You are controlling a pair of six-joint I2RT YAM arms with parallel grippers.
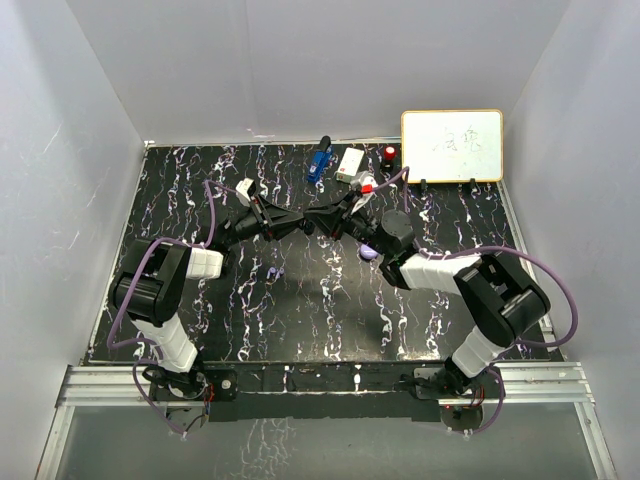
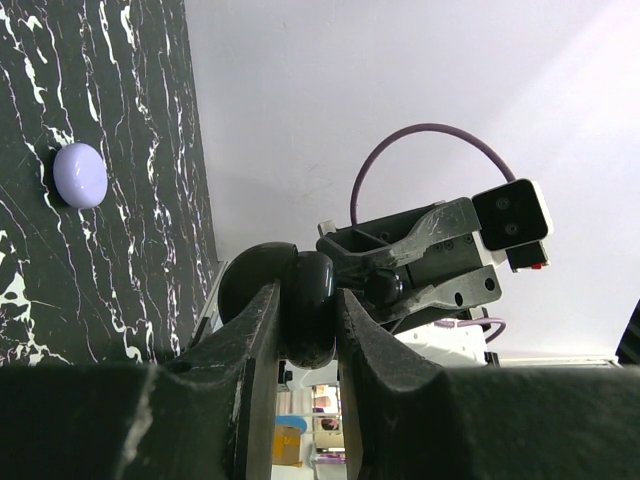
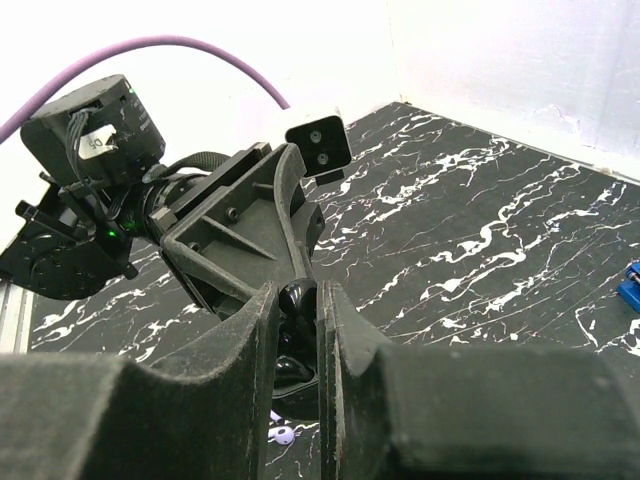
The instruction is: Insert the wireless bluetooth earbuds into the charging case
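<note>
A glossy black charging case (image 2: 308,310) stands between the fingers of my left gripper, which is shut on it; its rounded lid (image 2: 250,280) is swung open behind. My right gripper (image 1: 312,214) is close to the case, near the middle of the table from above. Between its nearly closed fingers shows a small glossy black piece (image 3: 298,300), which looks like an earbud. The case's dark rim (image 3: 300,405) appears just beyond it. Whether earbud and case touch cannot be told, and the slots are hidden from above.
A purple case (image 1: 367,252) lies under the right arm. Small purple earbuds (image 1: 276,272) lie below the left gripper. Toward the back are a blue item (image 1: 320,162), a white box (image 1: 349,164), a dark red-capped bottle (image 1: 388,156) and a whiteboard (image 1: 452,145). The front of the table is clear.
</note>
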